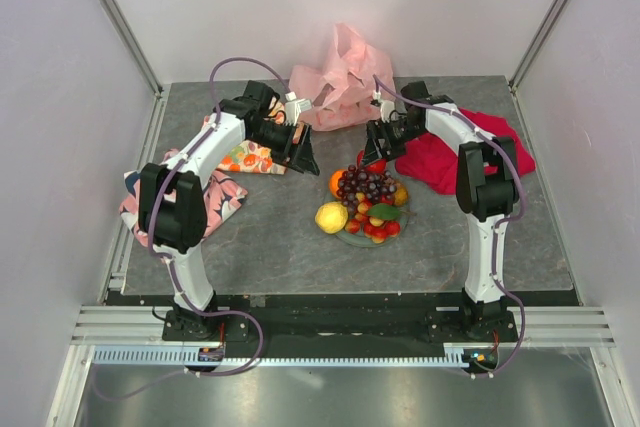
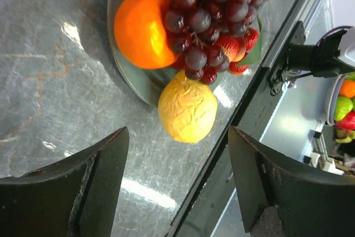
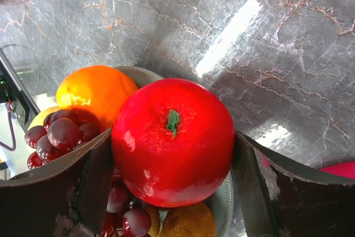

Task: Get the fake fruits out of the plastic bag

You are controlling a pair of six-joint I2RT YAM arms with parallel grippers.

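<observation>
A green plate (image 1: 355, 240) holds an orange (image 2: 141, 31), purple grapes (image 2: 191, 23), a yellow fruit (image 2: 186, 112), small red fruits and a leaf. My right gripper (image 1: 378, 145) is over the plate's back, with a large red tomato-like fruit (image 3: 172, 148) between its open fingers. My left gripper (image 1: 300, 152) is part open above the table left of the plate, nothing between its fingers. A pink plastic bag (image 1: 345, 67) lies crumpled at the back; its inside is hidden.
A red cloth (image 1: 480, 122) lies at right, an orange-patterned cloth (image 1: 240, 157) and a pink patterned cloth (image 1: 145, 207) at left. The front of the table (image 1: 250, 252) is clear.
</observation>
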